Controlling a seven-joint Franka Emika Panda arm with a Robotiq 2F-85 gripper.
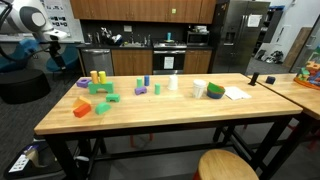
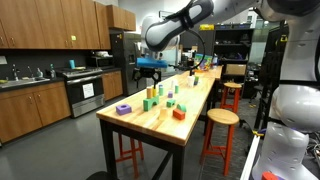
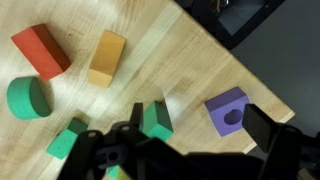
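My gripper stands open over the block end of the table, with empty space between its fingers. The wrist view shows a purple block with a round hole beside the right finger and a green block near the left one. Further left are an orange block, a red block, a green rounded block and another green block. Yellow cylinders stand with green blocks on the table in exterior view 1. The gripper also shows above the table in exterior view 2.
Along the wooden table are a white mug, a green bowl and a sheet of paper. A round stool stands in front. The table's front middle is clear.
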